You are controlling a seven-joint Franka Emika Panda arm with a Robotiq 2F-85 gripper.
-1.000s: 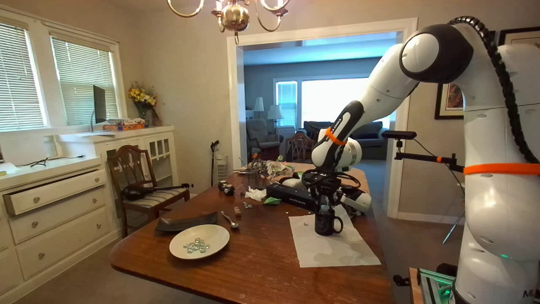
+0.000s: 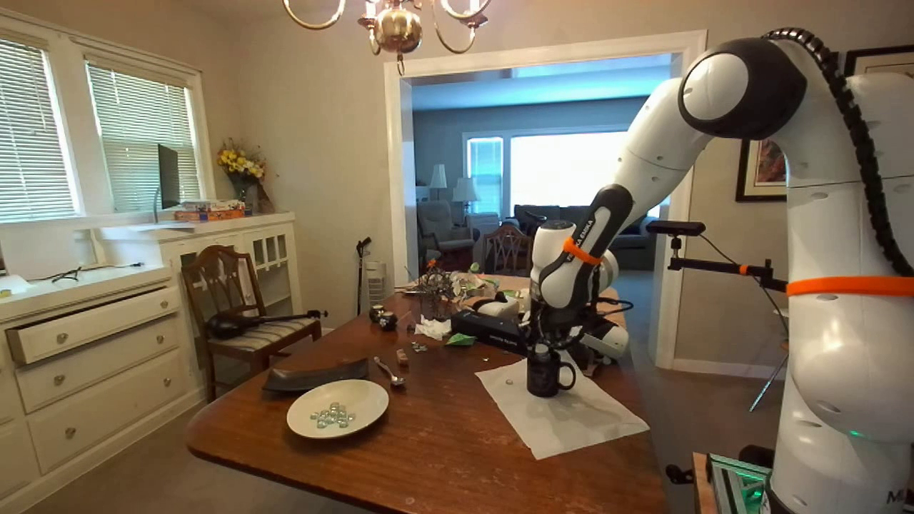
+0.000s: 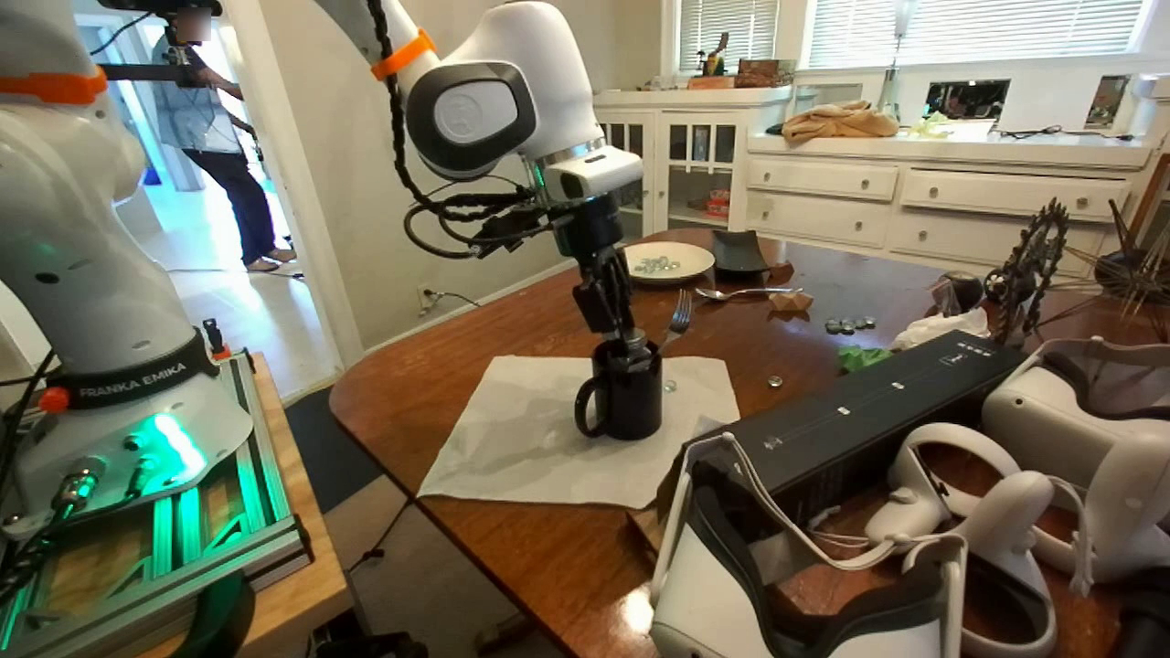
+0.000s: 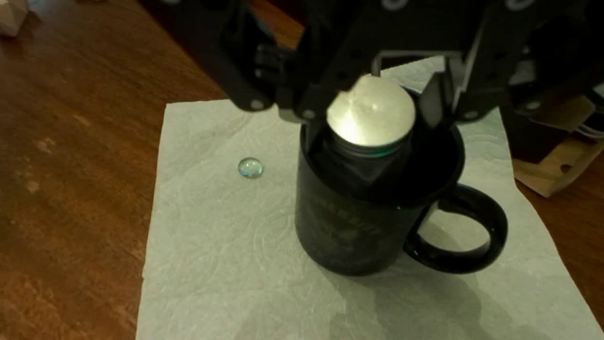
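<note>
A black mug (image 4: 351,226) stands upright on a white paper sheet (image 4: 209,243), its handle pointing right in the wrist view. Inside the mug sits a dark container with a round, shiny metal top (image 4: 371,113), which rises to about the rim. My gripper reaches down at the mug's mouth, shut on this container, one finger on either side of the metal top. The fingertips are partly hidden in the dark interior. From the side, the gripper (image 3: 621,320) points down right above the mug (image 3: 631,397).
One clear glass bead (image 4: 250,167) lies on the paper beside the mug. A white plate of beads (image 2: 304,417), a dark tray (image 2: 317,377) and a spoon (image 2: 390,373) are farther off. A long black box (image 3: 856,406) and white headsets (image 3: 702,592) crowd the other side.
In exterior view 1, the mug has shifted slightly left, and the paper under it has turned. The wrist has rotated and moved a little right and down.
</note>
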